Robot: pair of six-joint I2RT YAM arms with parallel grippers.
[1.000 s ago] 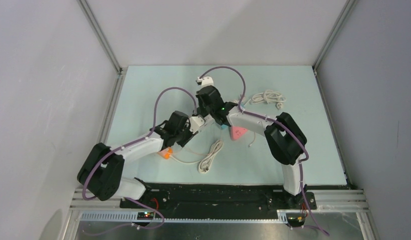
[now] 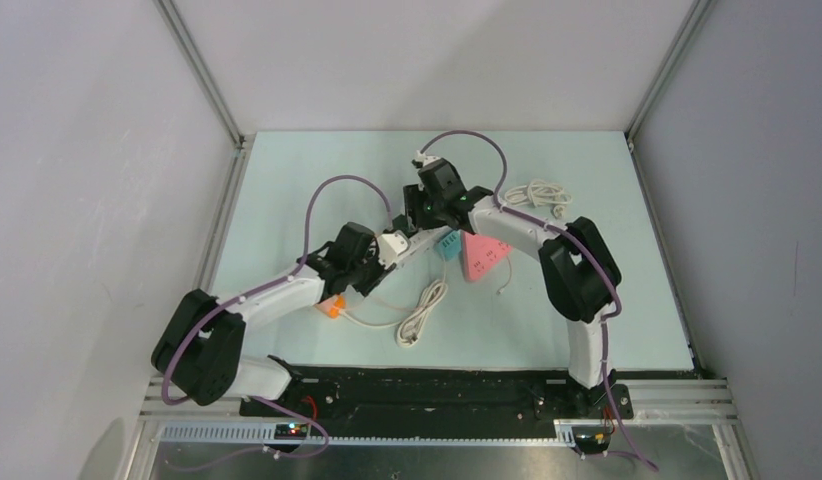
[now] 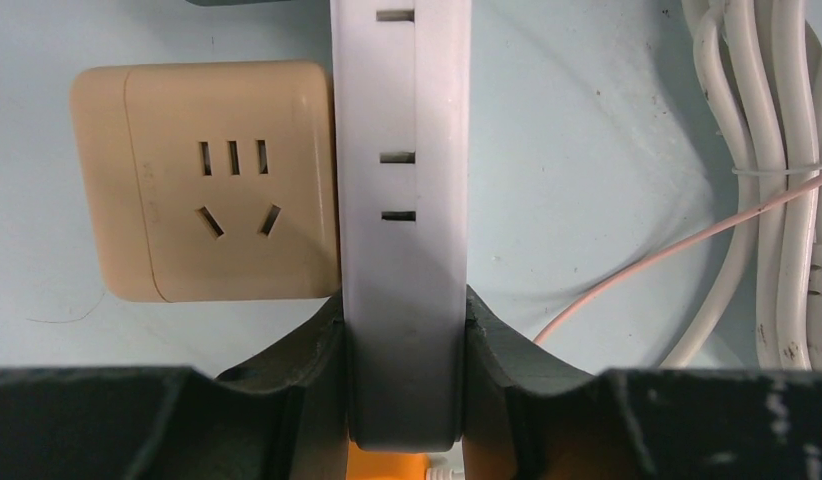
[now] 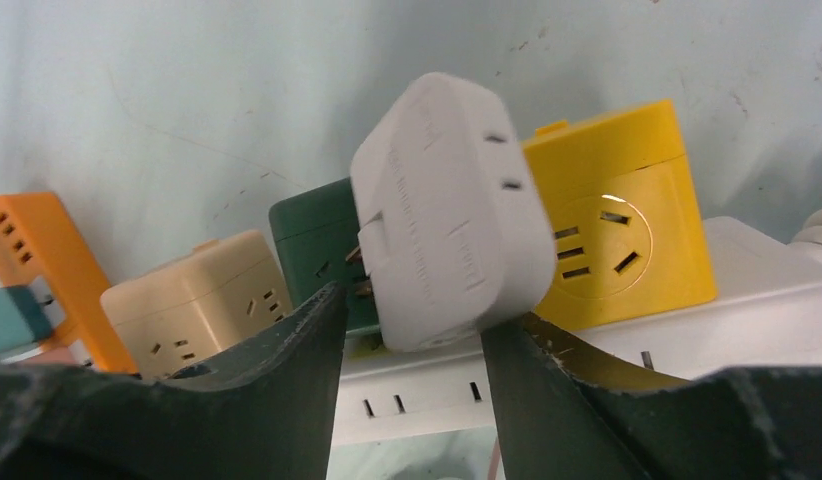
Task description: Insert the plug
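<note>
My left gripper (image 2: 377, 270) is shut on a long white power strip (image 3: 400, 110), which runs up through the left wrist view beside a beige socket block (image 3: 197, 180). In the right wrist view, a white plug block (image 4: 442, 220) sits over a dark green socket block (image 4: 312, 240), partly covering it, with prongs visible at its left side. My right gripper is part open, its fingertips at the lower end of the white block; whether they touch it is unclear. A yellow block (image 4: 627, 200) lies beside the green one.
Orange (image 4: 57, 280) and teal (image 4: 12, 315) blocks lie nearby. A pink strip (image 2: 482, 258) and coiled cables (image 2: 535, 195) are to the right, another coil (image 2: 419, 315) toward the front. The table's back left is clear.
My right gripper has moved up and to the right in the top view, toward the back of the table. My left arm is nearly unchanged.
</note>
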